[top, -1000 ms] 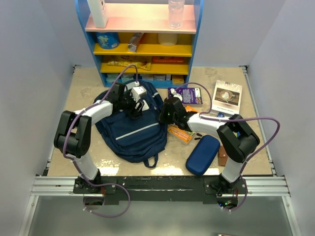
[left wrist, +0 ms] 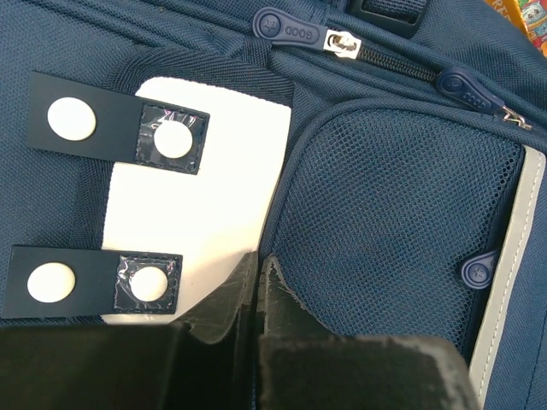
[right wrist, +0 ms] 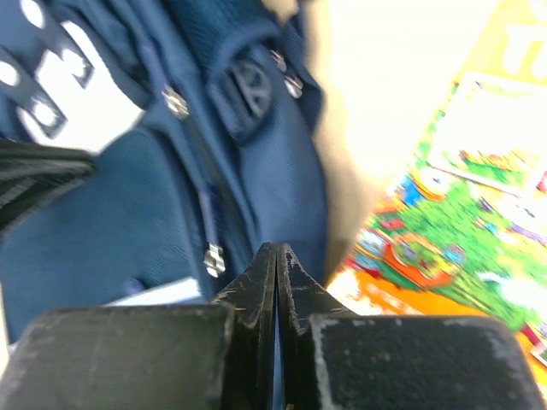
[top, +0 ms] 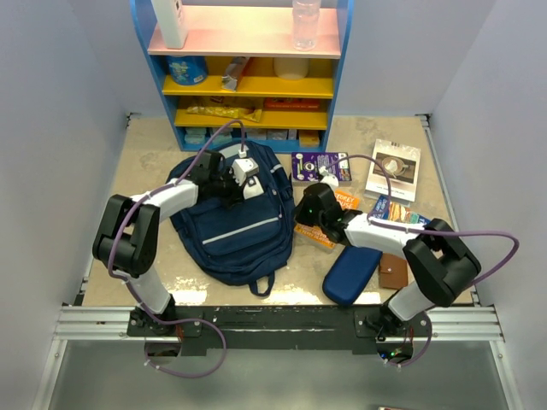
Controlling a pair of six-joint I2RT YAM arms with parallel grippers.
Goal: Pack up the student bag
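The navy student bag (top: 244, 218) lies flat on the left half of the table. My left gripper is shut at the inner corner of its front pocket, the piped edge pinched between the fingertips. A lower zipper pull (left wrist: 468, 89) hangs free on the bag's zip; a second zipper pull (left wrist: 289, 28) sits at the zip's upper part. Past the bag's right side, my right gripper is shut with nothing between its fingers. In the right wrist view the lower pull's metal tab (right wrist: 214, 259) shows blurred, to the left of those fingertips.
An orange workbook (top: 318, 236) lies under the right gripper. Nearby are a blue case (top: 351, 275), a brown wallet (top: 393, 272), a purple box (top: 318, 164) and a picture book (top: 394, 170). The shelf (top: 248, 85) stands behind the bag.
The right gripper has moved right and slightly toward the front. The left gripper was open and has shut on the pocket edge. The bag shifted slightly.
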